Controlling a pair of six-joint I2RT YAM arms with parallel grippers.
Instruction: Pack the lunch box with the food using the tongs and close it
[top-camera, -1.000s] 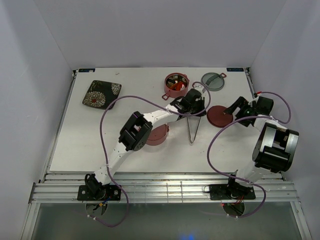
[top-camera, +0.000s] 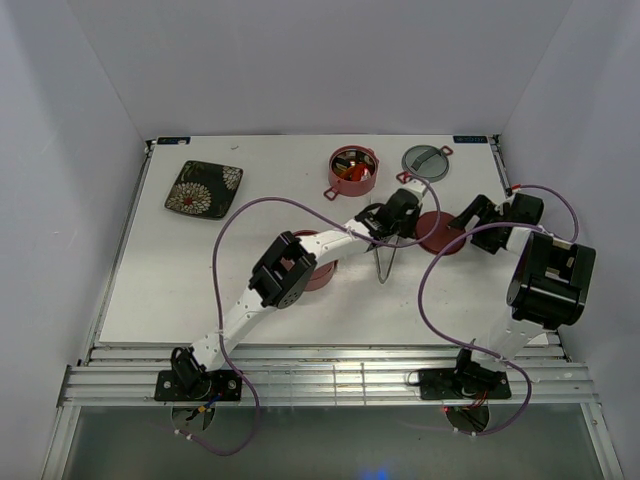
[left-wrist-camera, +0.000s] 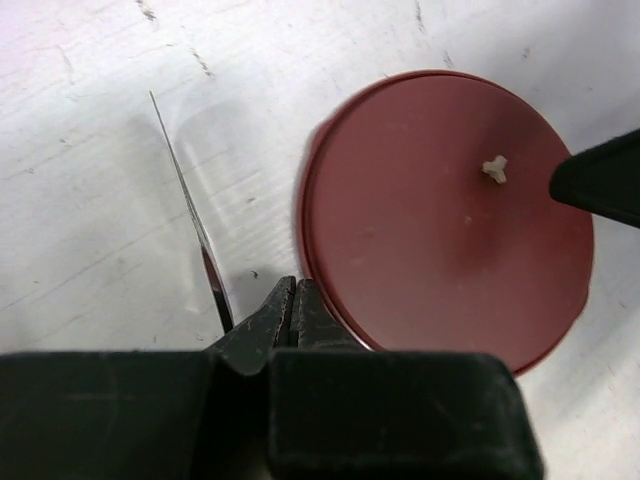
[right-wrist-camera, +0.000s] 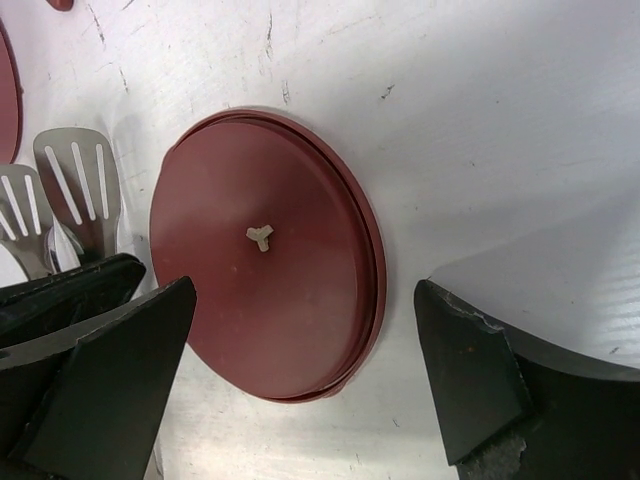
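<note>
A round dark-red lid lies at the right of the table, seen closely in both wrist views. My left gripper is shut at the lid's near-side edge; whether the rim is between its fingertips is hard to tell. My right gripper stands open over the lid's right side in the top view, its fingers on either side of the rim in its wrist view. Metal slotted utensils lie just left of the lid.
A red pot with contents and a grey lid sit at the back. A dark flowered tray is back left. Another red container is partly under my left arm. The table's left front is clear.
My left gripper has moved slightly right, to the lid's edge. My right arm has shifted slightly toward the lid.
</note>
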